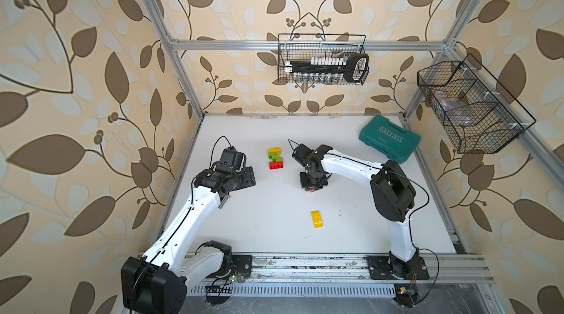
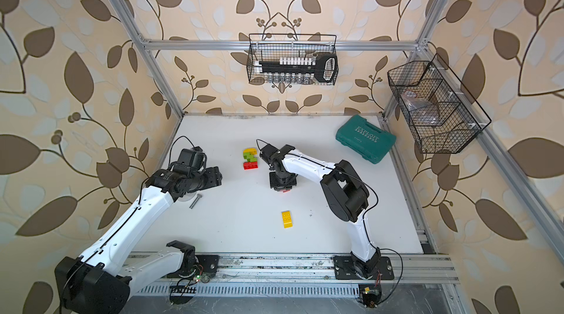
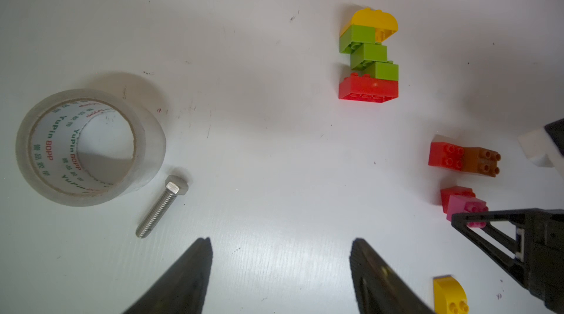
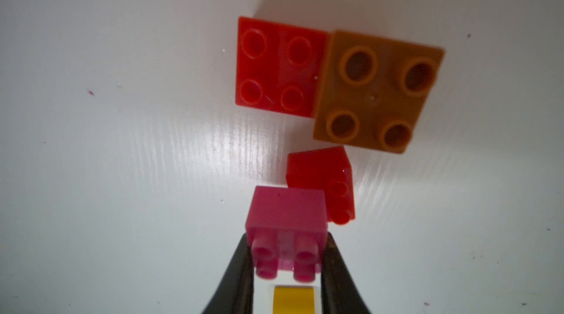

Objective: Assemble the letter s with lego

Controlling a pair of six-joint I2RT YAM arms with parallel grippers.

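A pink brick [image 4: 286, 214] is gripped by my right gripper, which is shut on it. Just past it, partly covered by the pink brick, a small red sloped brick [image 4: 320, 173] lies on the table. Farther up in the right wrist view, a red brick [image 4: 280, 67] sits against a brown-orange brick [image 4: 379, 90]. Beyond them in the left wrist view stands a finished S shape: yellow curved brick [image 3: 376, 19], several green bricks [image 3: 369, 54] stepped, red brick [image 3: 368, 87] at its foot. My left gripper hangs open over bare table.
A yellow brick [image 1: 316, 218] lies alone near the front. At the left are a tape roll [image 3: 88, 146] and a steel bolt [image 3: 161, 207]. A green case [image 1: 389, 138] occupies the back right. The table's front right is clear.
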